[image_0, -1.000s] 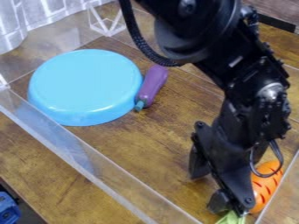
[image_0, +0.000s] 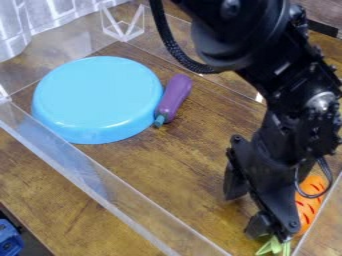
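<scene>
The black gripper (image_0: 246, 205) is low at the right, fingers pointing down over the wooden floor beside an orange toy carrot (image_0: 310, 203) with green leaves. One finger is at the carrot's leaf end; whether anything is between the fingers cannot be told. A light blue upturned bowl or plate (image_0: 96, 98) sits at the upper left, with a purple toy eggplant (image_0: 175, 97) just right of it.
Clear plastic walls enclose the area, one running diagonally along the lower left. The middle of the wooden floor (image_0: 167, 165) is bare. A blue object (image_0: 6, 238) lies outside at the bottom left.
The gripper has shifted very slightly upward in view over the last second. The bowl and eggplant are unmoved.
</scene>
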